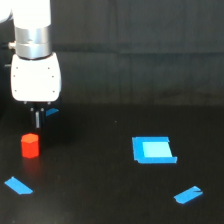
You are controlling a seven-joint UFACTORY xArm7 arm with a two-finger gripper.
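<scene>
A small red block (30,147) sits on the dark table toward the left of the camera view. Just above and slightly behind or right of it hangs my white gripper (38,119), pointing down. Its dark fingers are small and hard to make out, and whether they are open or shut does not show. The block appears apart from the fingertips.
To the right, blue tape (138,149) frames a pale square (156,149) on the table. Blue tape strips lie at front left (18,186) and front right (188,195). The table between block and square is clear.
</scene>
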